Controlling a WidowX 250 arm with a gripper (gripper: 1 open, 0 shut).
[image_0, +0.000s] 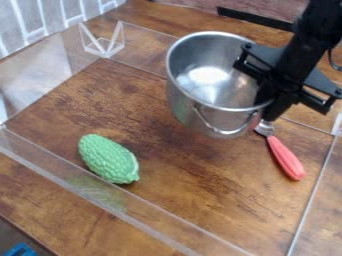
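A steel pot (203, 75) hangs tilted above the wooden table, right of center, with its handle on the lower side. My black gripper (274, 95) is at the pot's right rim, shut, apparently gripping that thin rim. A green bumpy vegetable toy (107, 158) lies on the table at the lower left. A spoon with a red handle (285, 158) lies at the right, below the gripper.
Clear plastic walls (120, 205) border the table area along the front and back. The table (74, 100) is bare in the front middle.
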